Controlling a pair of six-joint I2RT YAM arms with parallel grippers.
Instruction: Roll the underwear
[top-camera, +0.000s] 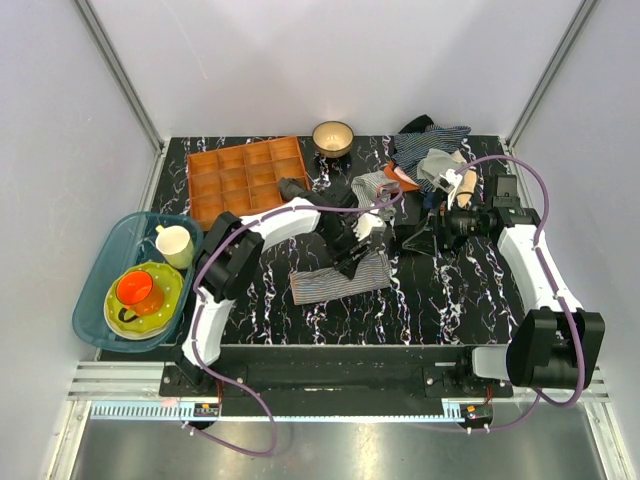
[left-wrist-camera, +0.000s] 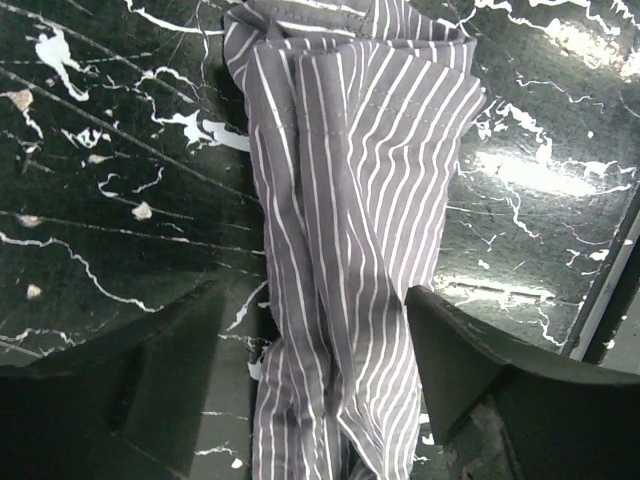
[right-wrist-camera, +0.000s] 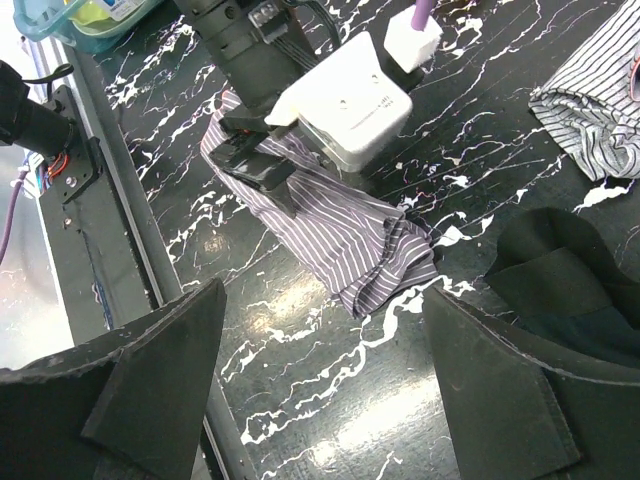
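The striped grey underwear (top-camera: 330, 288) lies flattened into a long strip on the black marbled table, with a fold at one end (right-wrist-camera: 390, 260). My left gripper (top-camera: 352, 262) is over its right part; in the left wrist view the fingers (left-wrist-camera: 130, 400) stand apart on either side of the strip. My right gripper (top-camera: 430, 236) is raised to the right of the strip, open and empty, above a dark cloth (right-wrist-camera: 560, 270).
An orange compartment tray (top-camera: 235, 180) and bowl (top-camera: 332, 138) stand at the back. A blue tub (top-camera: 105, 270) with dishes is at left. More clothes (top-camera: 430, 150) are piled at back right. The front table beside the strip is clear.
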